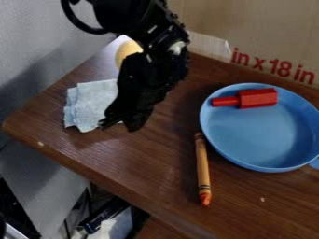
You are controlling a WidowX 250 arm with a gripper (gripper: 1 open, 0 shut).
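My black gripper hangs over the right edge of a folded pale-blue cloth on the wooden table's left part; whether its fingers are open or shut is hard to see. A yellow egg-shaped object lies behind my arm, partly hidden. A blue pan holds a red cylindrical piece at its back. An orange crayon lies left of the pan.
A cardboard box stands along the back. The front-left part of the table is clear. The table's left edge drops off beside a grey wall.
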